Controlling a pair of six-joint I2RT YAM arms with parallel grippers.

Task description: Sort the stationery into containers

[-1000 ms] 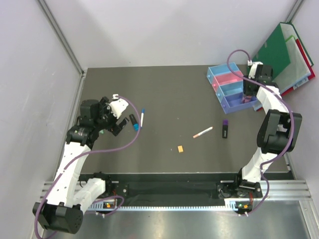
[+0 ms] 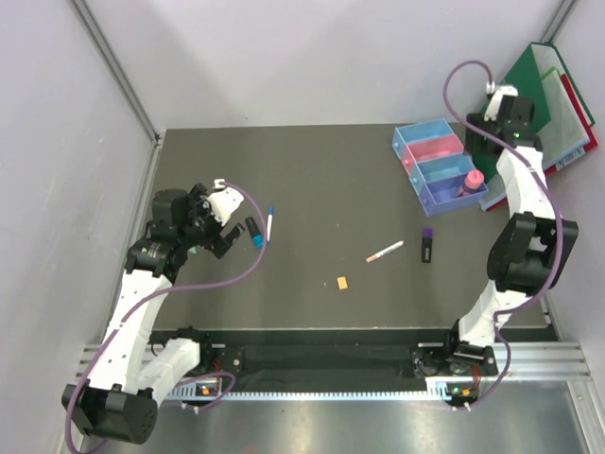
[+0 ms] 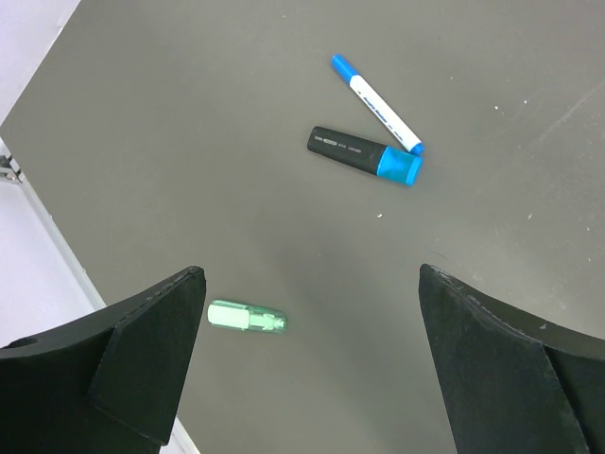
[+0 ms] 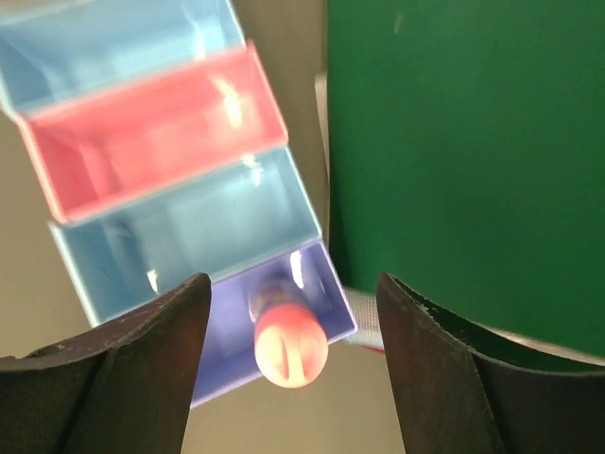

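A pink-capped bottle (image 4: 290, 345) stands tilted in the purple compartment (image 4: 227, 326) of the container row, below the light blue compartment (image 4: 189, 232) and the pink one (image 4: 161, 132). My right gripper is open above the container row, touching nothing that I can see. My left gripper is open over the table's left side, empty. In the left wrist view lie a black highlighter with blue cap (image 3: 364, 155), a blue-and-white marker (image 3: 378, 104) and a small green item (image 3: 247, 317). An orange-tipped white pen (image 2: 385, 252), a purple-capped black highlighter (image 2: 426, 246) and a yellow-orange square (image 2: 342, 283) lie apart on the table.
Binders, one green (image 2: 529, 90) and one red (image 2: 579, 112), lean at the back right corner, close to my right arm. The table's back middle (image 2: 331, 189) is bare. Walls bound the left, back and right.
My right gripper has opened and moved up and to the right, off the purple compartment, leaving the pink-capped bottle in it. The left arm has stayed still.
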